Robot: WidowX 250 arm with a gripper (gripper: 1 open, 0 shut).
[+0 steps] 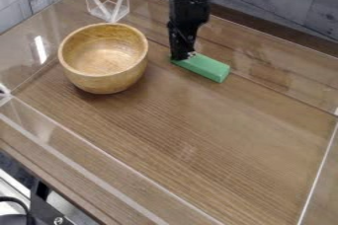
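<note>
My dark gripper (185,49) reaches down from the top centre, its tip low at the left end of a green rectangular block (204,68) on the wooden table. It looks shut, with nothing visible between its fingers; whether it touches the block I cannot tell. A tan wooden bowl (103,59) sits to the left of the gripper and block.
A clear plastic stand (110,7) stands at the back left. A back wall (284,7) bounds the table behind. The front and right of the wooden table (211,150) are clear.
</note>
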